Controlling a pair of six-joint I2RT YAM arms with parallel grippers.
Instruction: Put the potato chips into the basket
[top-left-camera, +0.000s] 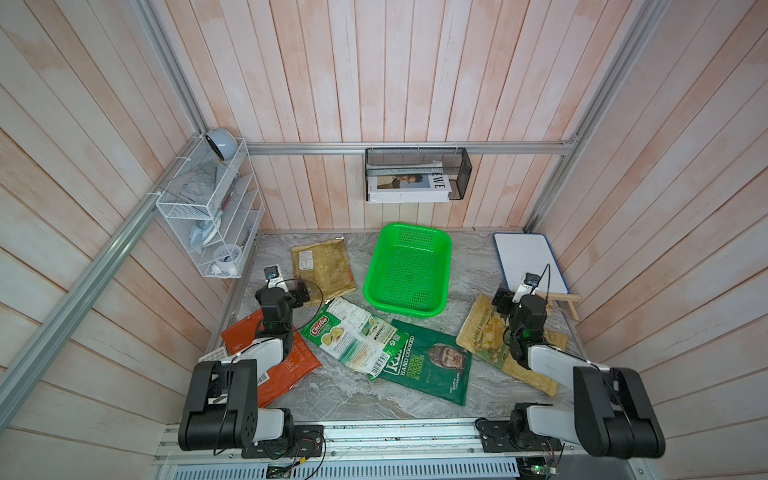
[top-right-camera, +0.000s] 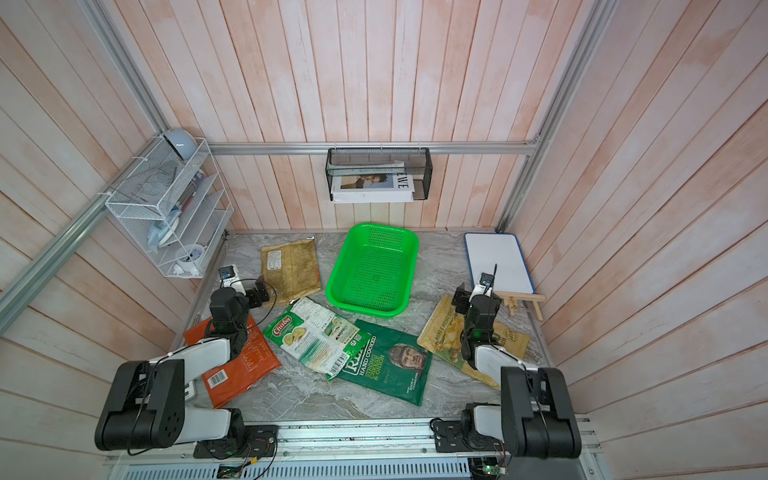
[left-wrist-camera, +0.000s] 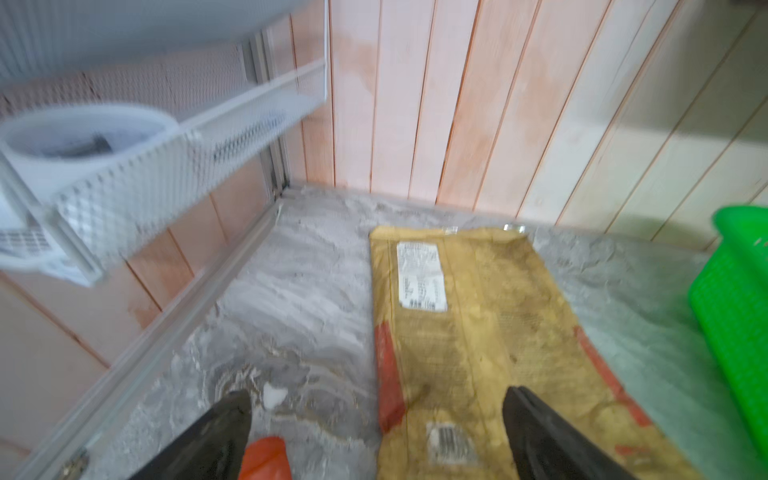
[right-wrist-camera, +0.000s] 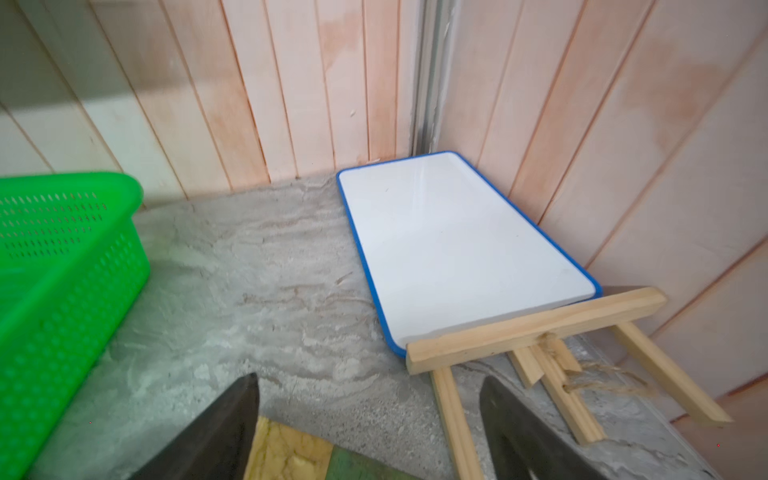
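Several flat chip bags lie on the table: a brown bag at the back left, an orange bag under the left arm, a green-and-white bag, a dark green bag overlapping it, and a yellow-brown bag partly hidden by the right arm. Behind them stands an empty green basket. My left gripper is open above the table, the brown bag beyond its fingers. On the right side, my right gripper is open too, over the back edge of the yellow-brown bag, holding nothing.
A whiteboard on a wooden easel lies at the back right. At the left wall hangs a white wire shelf; a black mesh rack with magazines is on the back wall. Bare table separates basket and whiteboard.
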